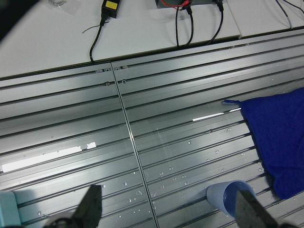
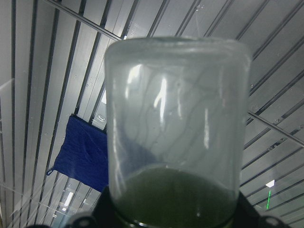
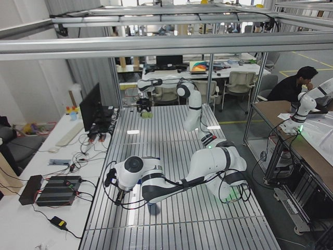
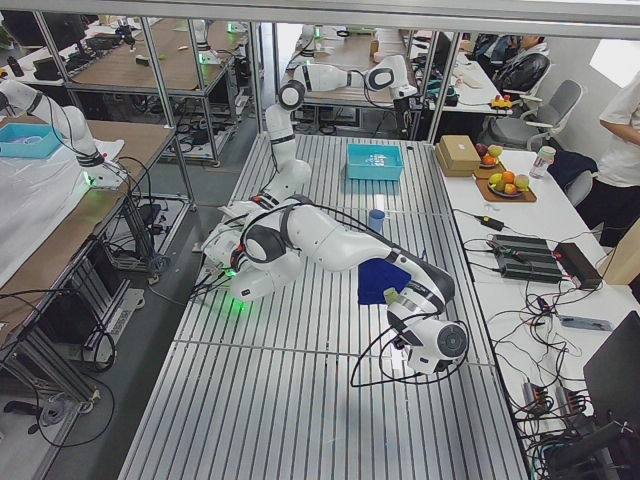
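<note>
A clear container with green contents [image 2: 175,118] fills the right wrist view, with my right gripper shut on it; it shows small and green [image 3: 146,114] at the far end in the camera left view. My left gripper is open over the slatted table, nothing visible between its fingers. Below it lie a blue cloth [image 1: 280,137] and, apart from it, a blue cup [image 1: 221,197]. The cloth also shows in the camera right view [image 4: 380,280], as does the cup [image 4: 376,220].
A teal bin [image 4: 374,172] sits at one end of the slatted table [image 4: 300,420]. A white side desk [image 3: 52,219] holds power boxes, cables and a monitor. Metal frame posts surround the table, whose far half is largely clear.
</note>
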